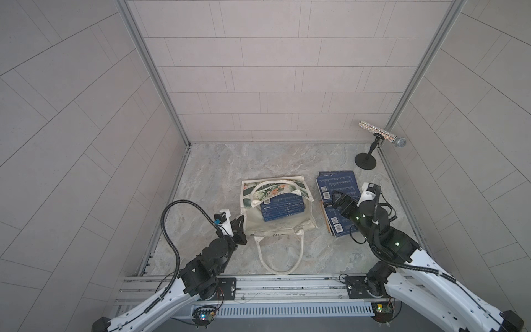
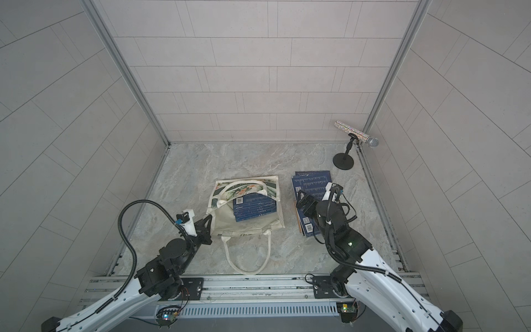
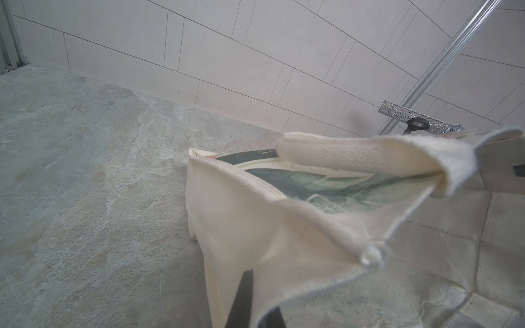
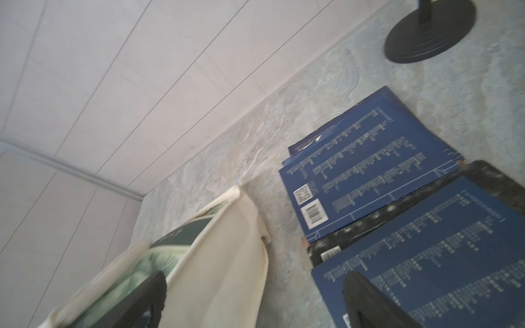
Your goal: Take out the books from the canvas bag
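A cream canvas bag with a floral print lies mid-table, blue books showing inside, its front handle on the table. More blue books lie in piles to its right. My left gripper is at the bag's left edge; in the left wrist view its dark fingertip is against the cream canvas, and it is shut. My right gripper is open above the books on the right, between its fingers in the right wrist view only open space over the table and books.
A glittery microphone on a black stand stands at the back right. Bare tabletop lies behind and left of the bag. Walls enclose the back and both sides.
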